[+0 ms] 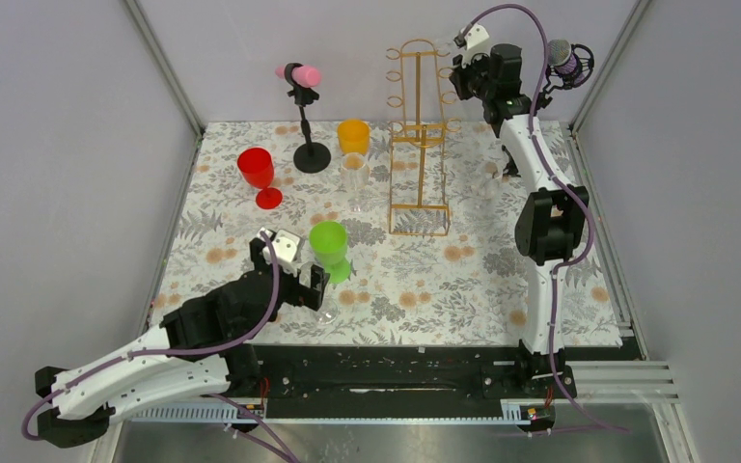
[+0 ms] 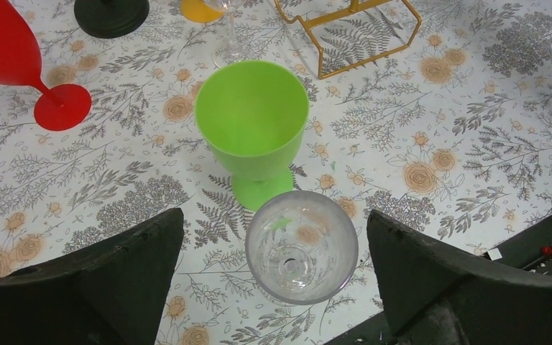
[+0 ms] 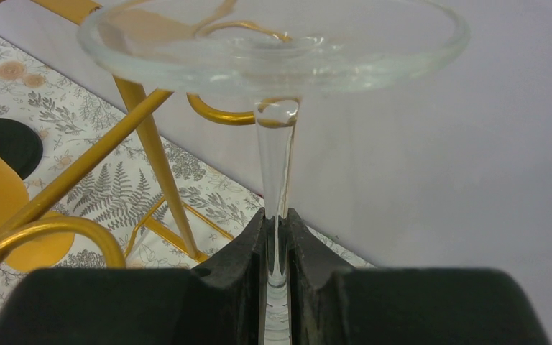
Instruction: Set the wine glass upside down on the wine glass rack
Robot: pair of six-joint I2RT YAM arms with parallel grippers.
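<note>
In the right wrist view, a clear wine glass (image 3: pixel 277 151) is pinched by its stem, my right gripper shut on it. Its flat foot is uppermost, so the glass hangs upside down; most of the bowl is hidden below the fingers. The gold wine glass rack (image 1: pixel 419 135) stands beside this gripper, with one of its looped hooks (image 3: pixel 223 113) just behind the stem. Whether stem and hook touch, I cannot tell. My left gripper is open above another clear glass (image 2: pixel 302 248), which stands upright between its spread fingers.
A green goblet (image 1: pixel 329 246), a red goblet (image 1: pixel 257 169), a yellow goblet (image 1: pixel 353 137) and a clear flute (image 1: pixel 355 174) stand left of the rack. A black stand (image 1: pixel 312 156) is at the back. The table's front right is clear.
</note>
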